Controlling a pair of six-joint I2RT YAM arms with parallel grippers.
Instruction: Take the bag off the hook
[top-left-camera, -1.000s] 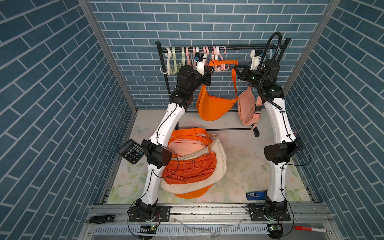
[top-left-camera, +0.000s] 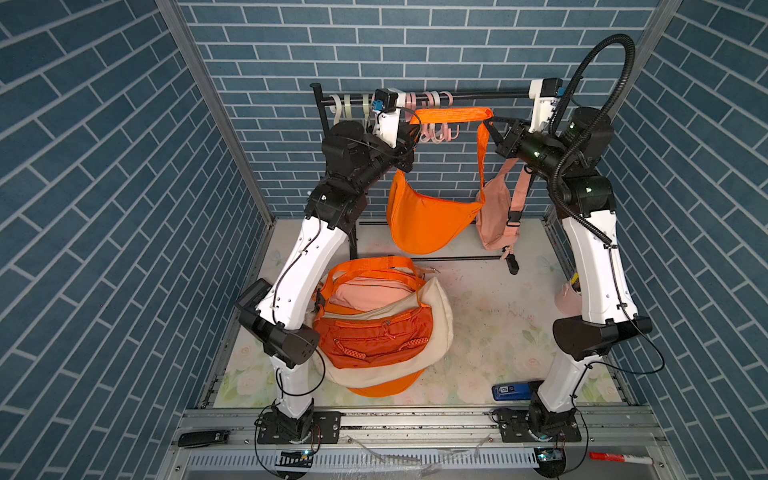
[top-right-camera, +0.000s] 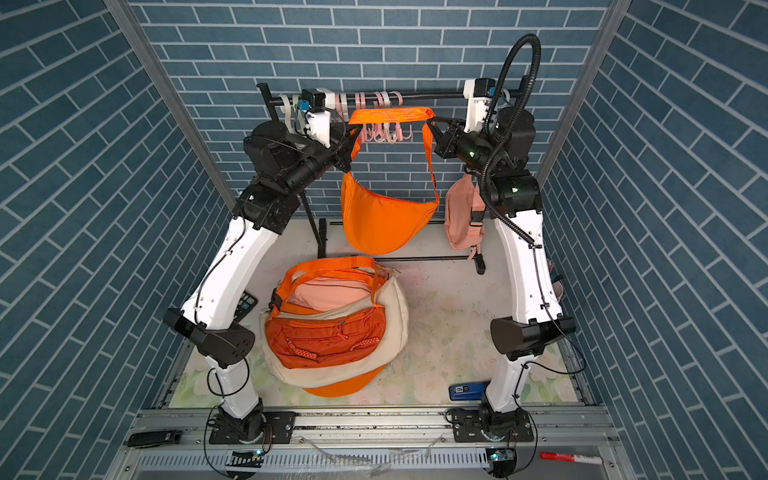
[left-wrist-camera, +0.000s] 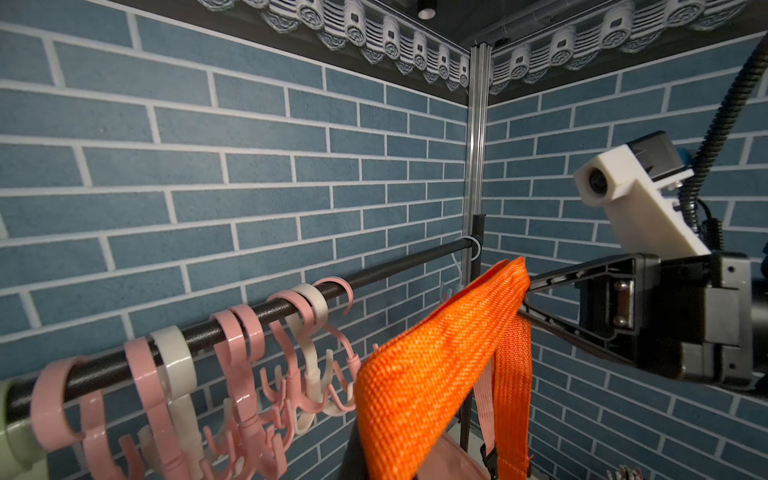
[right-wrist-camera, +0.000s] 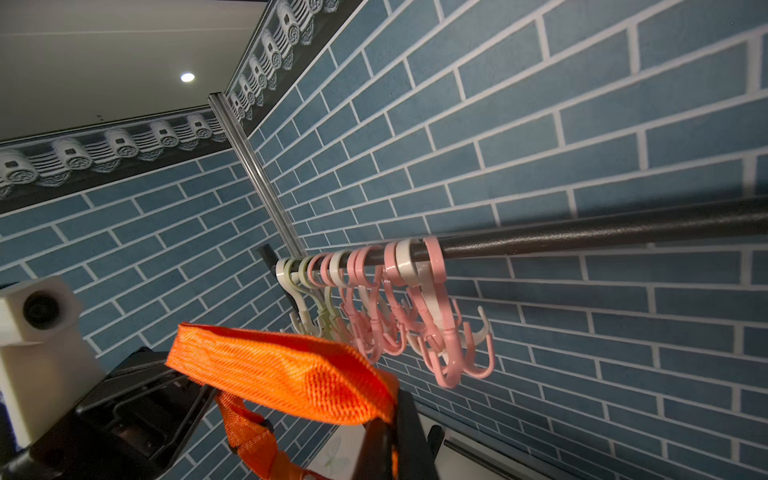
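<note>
An orange bag (top-left-camera: 432, 220) hangs by its strap (top-left-camera: 448, 115) between my two grippers, which are both raised in front of the rack's bar. The strap runs horizontally from my left gripper (top-left-camera: 411, 128) to my right gripper (top-left-camera: 488, 125), looping over their tips. Both grippers are shut. In the left wrist view the strap (left-wrist-camera: 440, 352) stretches across to the right gripper's tip (left-wrist-camera: 526, 296) and stands clear of the pink and white hooks (left-wrist-camera: 240, 352). In the right wrist view the strap (right-wrist-camera: 272, 360) is likewise below and in front of the hooks.
Several hooks hang on the black bar (right-wrist-camera: 600, 229). A pink bag (top-left-camera: 496, 216) hangs at the right of the rack. Orange and cream bags (top-left-camera: 384, 328) lie on the table, with a blue object (top-left-camera: 512, 392) at the front right. The table's middle right is clear.
Both arms have come forward, away from the bar, and spread slightly apart, carrying the orange bag with them; its top strap is stretched longer between the grippers.
</note>
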